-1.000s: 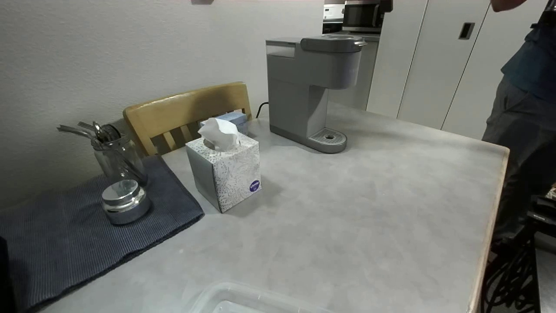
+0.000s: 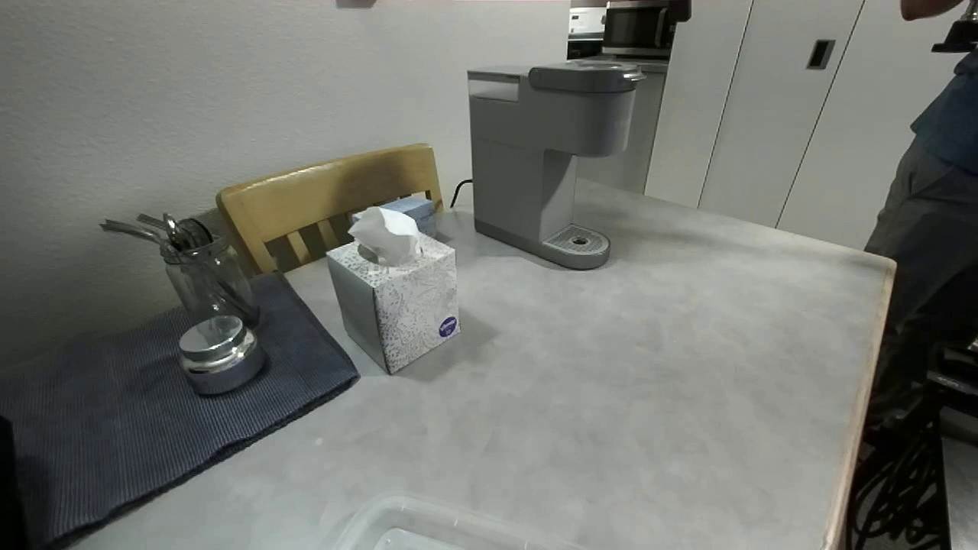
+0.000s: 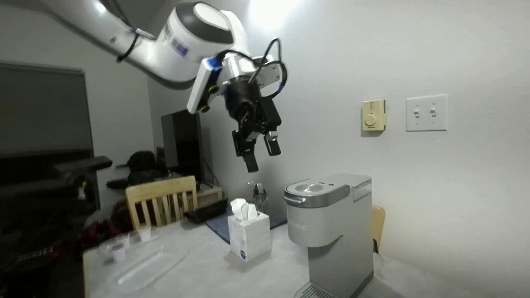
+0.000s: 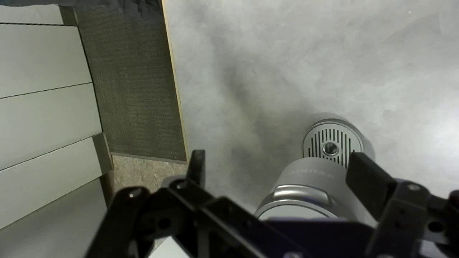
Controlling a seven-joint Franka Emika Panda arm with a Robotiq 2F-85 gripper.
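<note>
High over the table, my gripper [image 3: 262, 154] hangs open and empty, pointing down. Its two fingers [image 4: 369, 184] stand wide apart in the wrist view. A grey coffee maker [image 2: 550, 119] stands toward the back of the table with its lid closed. From above, the lid handle [image 4: 301, 193] and the slotted drip tray [image 4: 316, 139] show below my gripper, though my own hand hides much of the machine's top. Nothing stands on the drip tray. A tissue box [image 2: 417, 312] with a tissue sticking out sits nearer the wall-side chair.
A glass jar of utensils [image 2: 206, 275] and a silver-lidded container [image 2: 220, 353] rest on a dark blue mat [image 2: 101, 422]. A clear plastic tray [image 3: 149, 268] and several small cups lie at the left in exterior view 2. Much of the tabletop [image 2: 660, 385] is clear.
The person at the right edge of exterior view 1 has shifted to the right.
</note>
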